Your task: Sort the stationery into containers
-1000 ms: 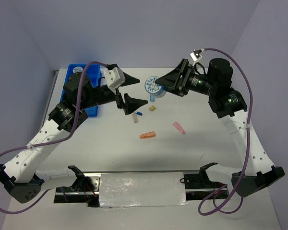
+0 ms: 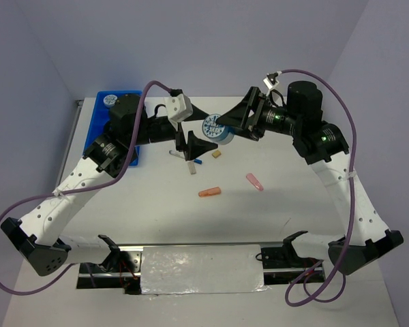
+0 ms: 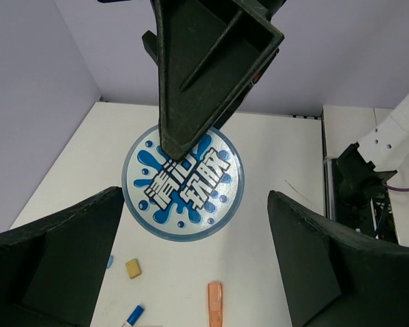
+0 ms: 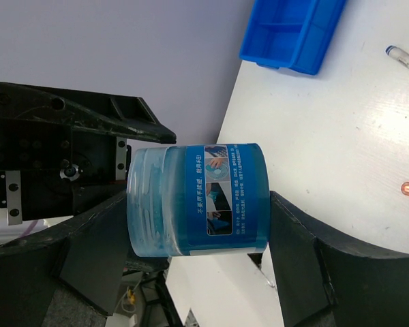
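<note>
A round blue tub [image 2: 217, 129] with white lettering on its lid is held up above the table by my right gripper [image 2: 232, 122], which is shut on it; in the right wrist view the tub [image 4: 198, 199] fills the middle between the fingers. My left gripper [image 2: 196, 129] stands open facing it, its fingers either side of the lid [image 3: 183, 184] in the left wrist view. Below lie an orange item [image 2: 209, 192], a pink item [image 2: 254, 182], a yellow block [image 2: 216, 153], a pen [image 4: 404, 60] and a pale grey item [image 2: 191, 167].
A blue divided bin [image 2: 99, 116] with a similar round tub [image 2: 110, 101] stands at the back left, partly hidden by the left arm. The table's front middle [image 2: 177, 221] is clear.
My left gripper has moved right and up toward the tub, staying open. My right gripper with the tub has shifted slightly left.
</note>
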